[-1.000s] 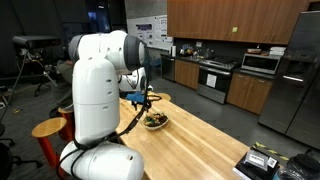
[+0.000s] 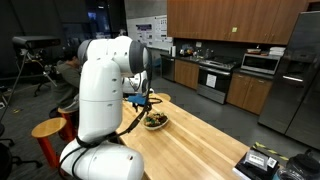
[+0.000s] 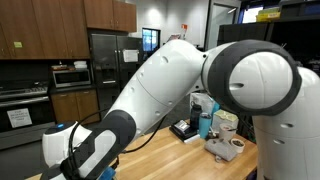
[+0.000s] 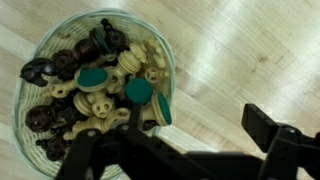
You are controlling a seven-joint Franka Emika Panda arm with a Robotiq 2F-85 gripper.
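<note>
A round woven basket [image 4: 168, 62] fills the left of the wrist view, heaped with dark brown and pale wooden chess pieces [image 4: 102, 104], some showing green felt bases. My gripper is open above it, its left finger [image 4: 122, 140] over the pieces and its right finger [image 4: 258, 124] over bare table. I see nothing between the fingers. In exterior view 1 the basket [image 2: 155, 122] stands on the table beside the arm, with the gripper [image 2: 140, 100] just over its left side. The arm hides the basket in exterior view 2.
The wooden table [image 2: 190, 140] is bare to the right of the basket. Dark boxes [image 2: 262, 162] lie at its near right end. In exterior view 2 a teal cup [image 3: 205, 127] and a grey object [image 3: 222, 149] stand on the table beyond the arm.
The arm and gripper appear slightly lower and closer to the basket than before. The basket and its pieces look unmoved.
</note>
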